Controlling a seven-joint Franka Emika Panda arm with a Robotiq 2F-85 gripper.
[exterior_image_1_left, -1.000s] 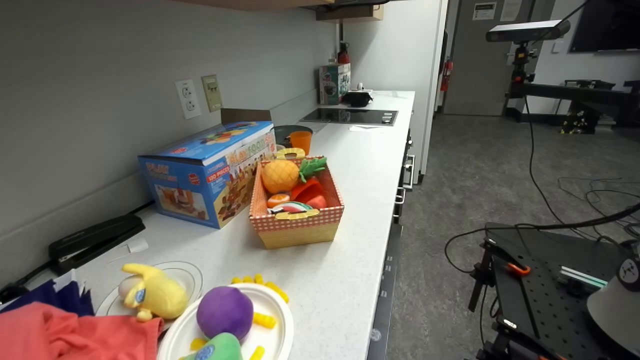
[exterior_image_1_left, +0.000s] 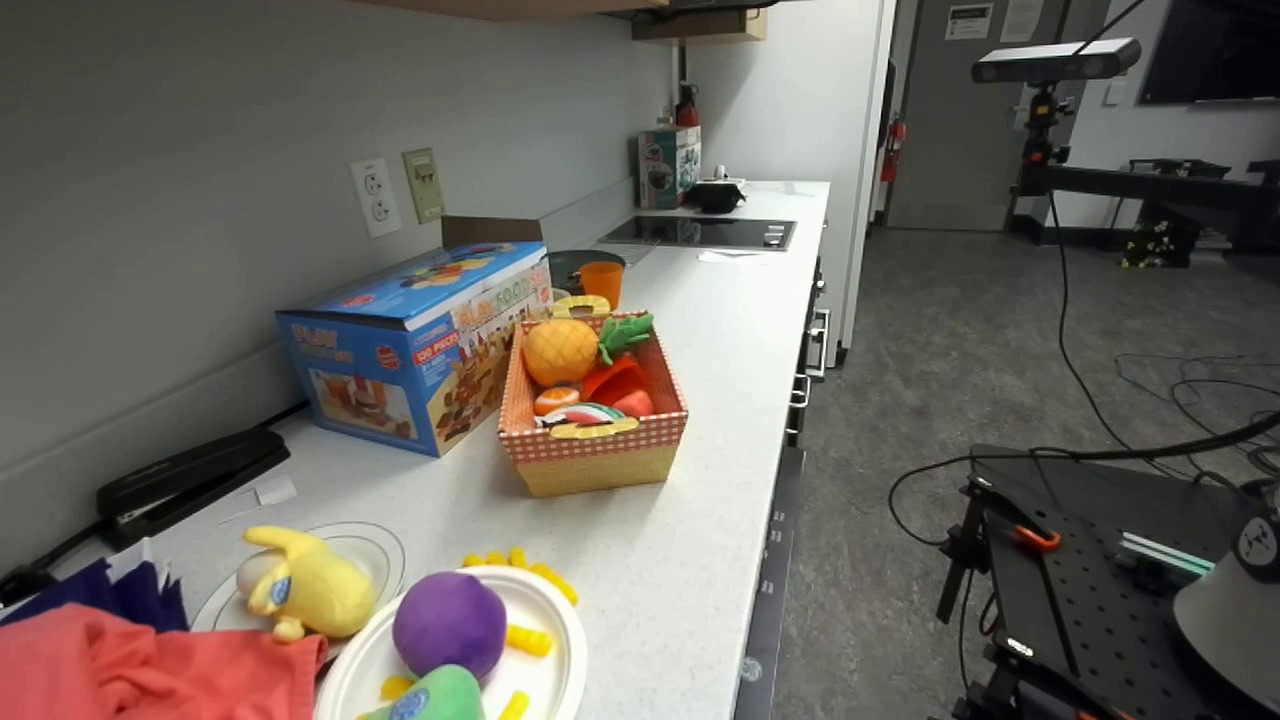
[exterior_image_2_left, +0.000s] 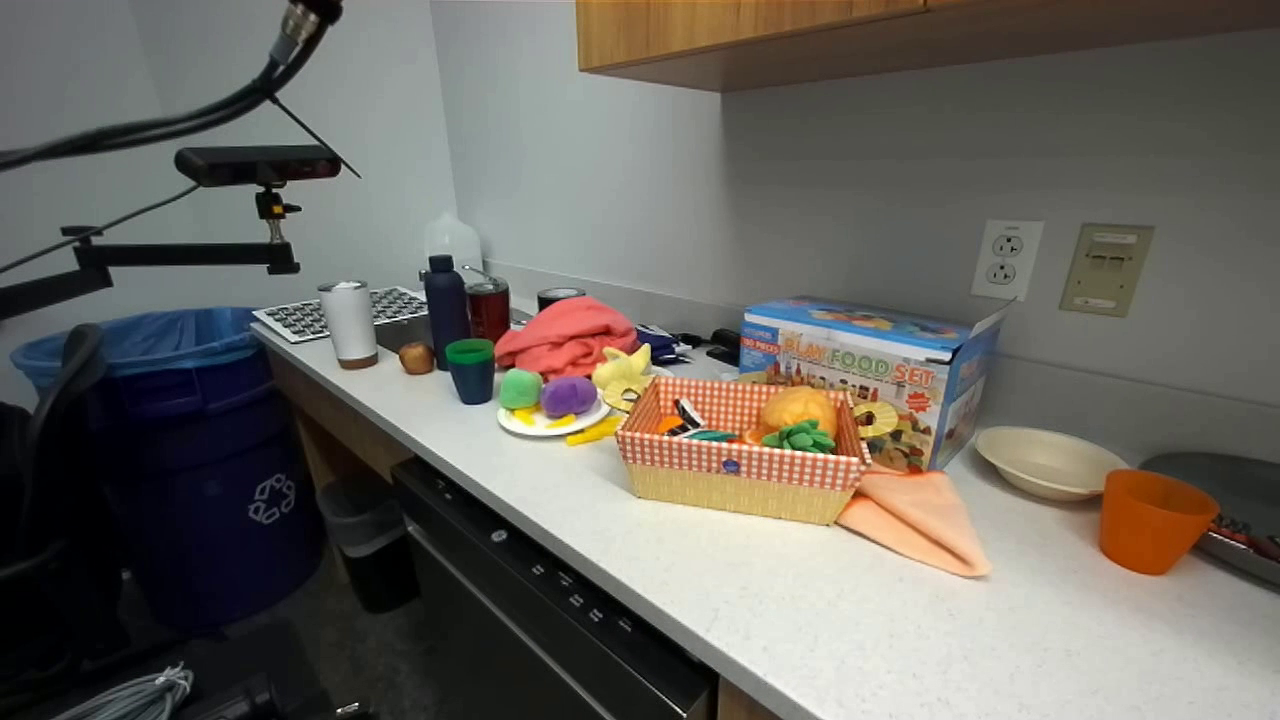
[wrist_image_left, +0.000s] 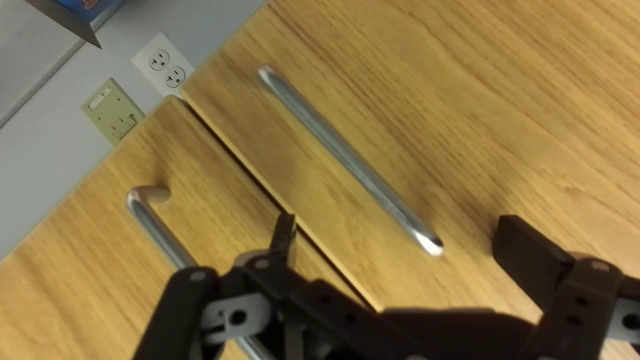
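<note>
My gripper stands open in the wrist view, its two dark fingers wide apart with nothing held between them. It faces a pair of wooden cabinet doors. The right-hand door (wrist_image_left: 492, 108) carries a slanting metal bar handle (wrist_image_left: 354, 162), which lies in view between the fingers' directions; whether it is within their reach I cannot tell. A second handle (wrist_image_left: 157, 228), on the left-hand door (wrist_image_left: 78, 240), runs partly behind the left finger. Both doors look shut, with a narrow gap between them. Neither exterior view shows the gripper.
Below, the counter (exterior_image_2_left: 720, 588) holds a checkered basket (exterior_image_2_left: 744, 474) of toy food, a blue play food box (exterior_image_1_left: 372, 360), a plate with plush toys (exterior_image_1_left: 564, 612) and an orange cup (exterior_image_2_left: 1152, 522). The upper cabinet's underside (exterior_image_2_left: 828, 72) overhangs the counter.
</note>
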